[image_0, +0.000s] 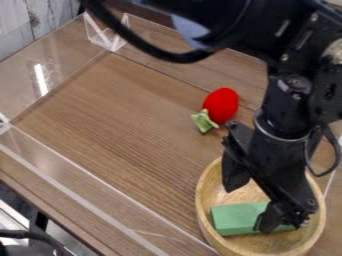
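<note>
The black gripper (261, 185) is over the round wooden bowl (213, 195) at the lower right, its open fingers reaching down into it. A green rectangular block (238, 217) lies in the bowl, partly hidden behind the fingers. Higher up on the table, left of the arm, sit a red rounded object (221, 103) and a small green piece (203, 123).
The wooden table (107, 130) is clear on the left and in the middle. A clear plastic bracket (106, 30) is at the top left. Dark cables show at the bottom left and top.
</note>
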